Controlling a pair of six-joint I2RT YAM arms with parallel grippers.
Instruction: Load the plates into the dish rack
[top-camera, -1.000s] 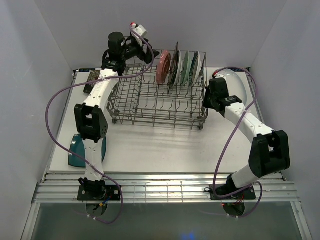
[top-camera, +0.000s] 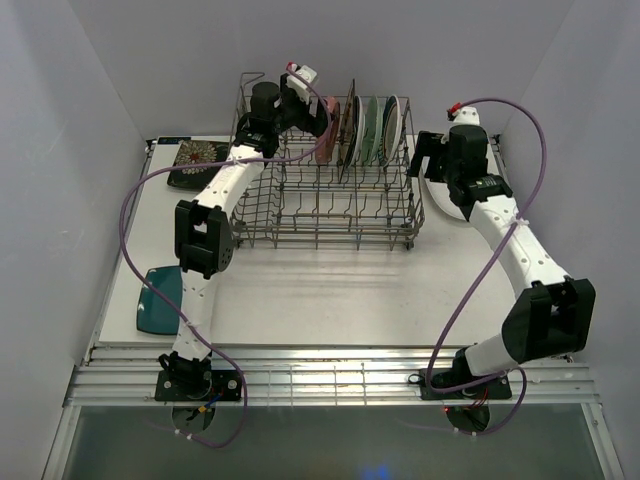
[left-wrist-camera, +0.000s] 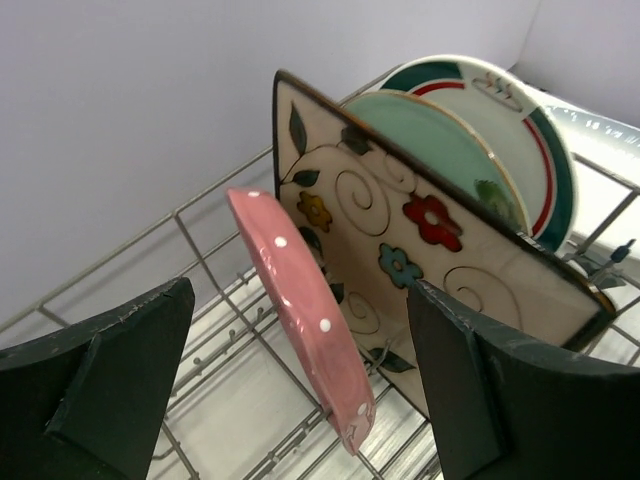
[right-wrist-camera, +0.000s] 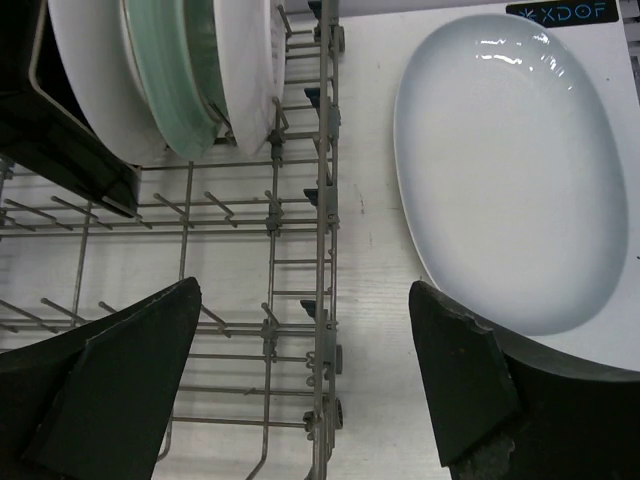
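My left gripper (top-camera: 304, 112) stands open over the rack's back; in the left wrist view the pink plate (left-wrist-camera: 300, 300) is between but below its fingers, beside a flower-patterned plate (left-wrist-camera: 410, 230), with green and white plates behind. My right gripper (top-camera: 430, 150) is open at the rack's right edge. In the right wrist view a white oval plate (right-wrist-camera: 508, 170) lies flat on the counter beside the dish rack (right-wrist-camera: 321, 260), which holds several upright plates (right-wrist-camera: 250, 70).
A dark patterned plate (top-camera: 195, 160) lies at the back left and a teal plate (top-camera: 155, 305) at the front left. The rack's front half is empty, and the front counter is clear except for the teal plate at the left.
My right gripper has risen and moved right and toward the back, off the rack's edge. My left gripper has shifted right over the plates, and the rack sits slightly differently.
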